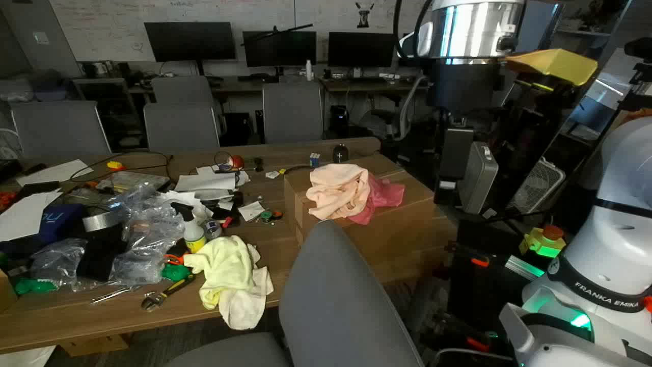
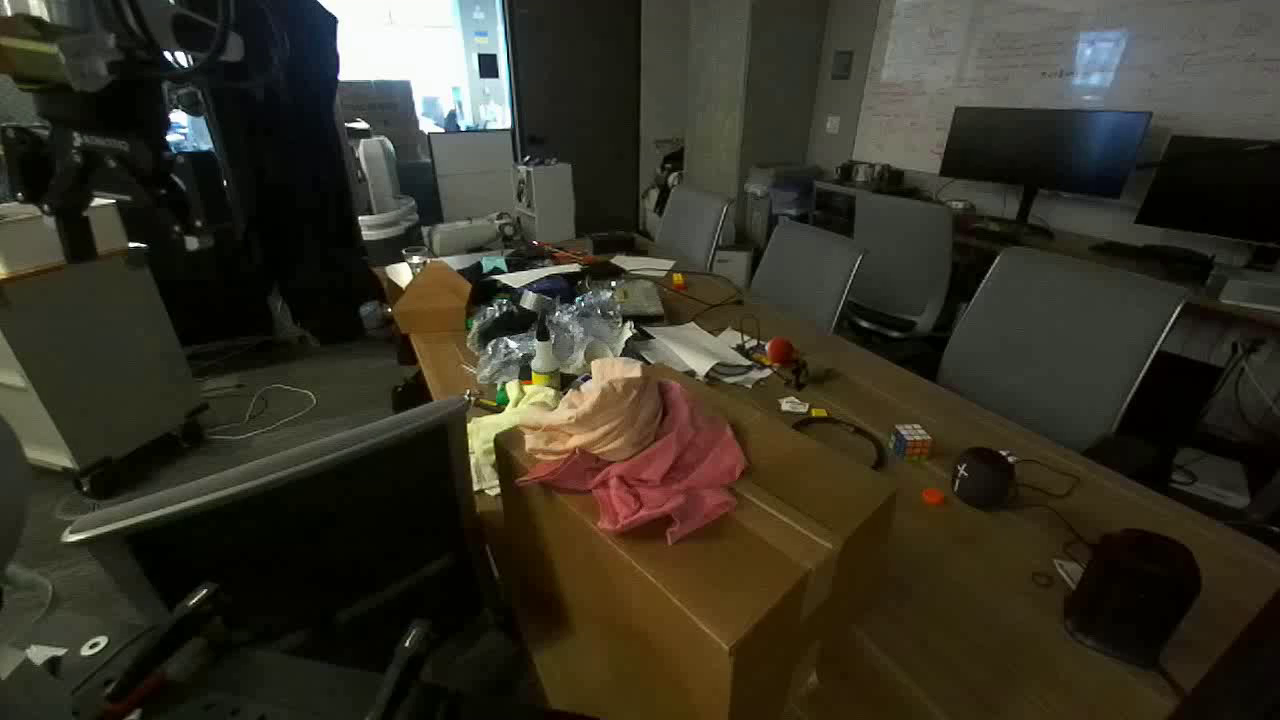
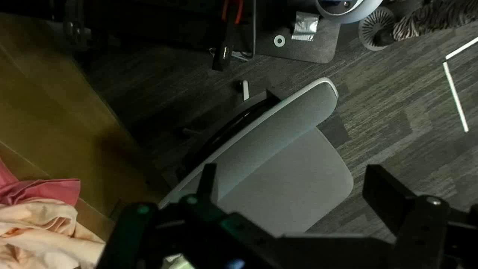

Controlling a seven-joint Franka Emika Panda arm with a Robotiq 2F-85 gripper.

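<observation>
My gripper is open, its fingers wide apart with nothing between them. It hangs high over the grey chair [image 3: 278,179], clear of the table. In exterior view 2 the gripper [image 2: 134,234] shows at the upper left. A peach cloth [image 1: 336,186] lies crumpled on a cardboard box [image 1: 379,238], partly over a pink cloth [image 1: 385,194]. Both also show at the wrist view's lower left, the peach cloth [image 3: 40,233] below the pink cloth [image 3: 49,189]. A pale yellow cloth [image 1: 229,266] drapes over the table's front edge, left of the box.
The chair's back [image 1: 342,287] rises before the box. Clutter covers the table's left side: plastic wrap [image 1: 150,226], a spray bottle [image 1: 192,229], a wrench [image 1: 165,293] and papers. A puzzle cube [image 2: 911,442] and dark speakers stand behind the box. Bare tabletop [image 2: 960,612] shows beside it.
</observation>
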